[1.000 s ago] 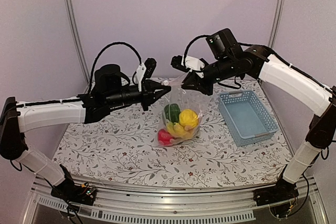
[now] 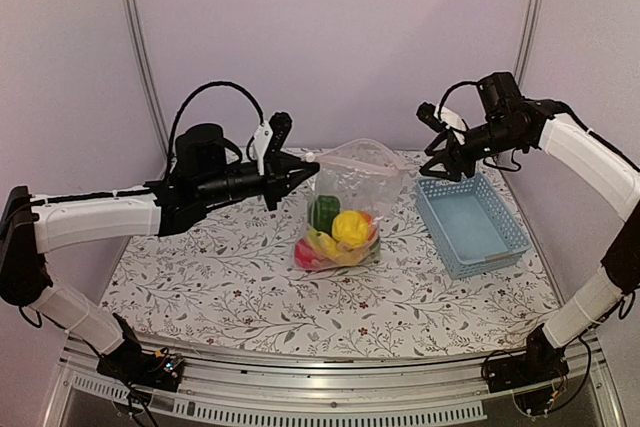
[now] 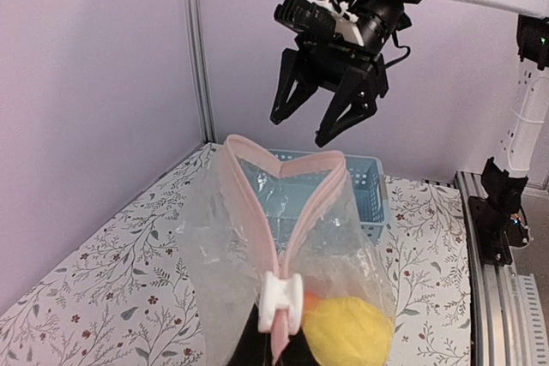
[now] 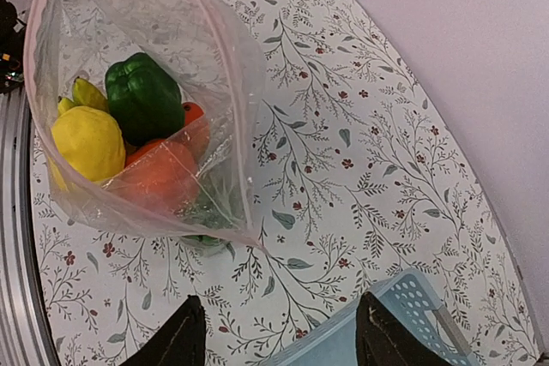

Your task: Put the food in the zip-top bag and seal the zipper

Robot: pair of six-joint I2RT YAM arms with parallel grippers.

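The clear zip top bag (image 2: 388, 185) with pink zipper strips hangs over the table, its mouth gaping. Inside it lie a green pepper (image 4: 143, 99), a yellow food (image 2: 350, 229), a banana (image 4: 88, 93) and red-orange food (image 4: 160, 177). My left gripper is shut on the pinched zipper end, right beside the white slider (image 3: 281, 302). Past the slider, the two strips spread apart toward the right side. My right gripper (image 2: 447, 164) stands open, clear of the bag, with nothing between its fingers.
A blue plastic basket (image 2: 472, 263) stands empty on the right of the table, just below my right gripper. The flowered tabletop (image 2: 220, 297) is bare at the front and on the left.
My right gripper has moved right, away from the bag's mouth to above the basket's back edge. The mouth has spread wider. My left gripper has barely moved.
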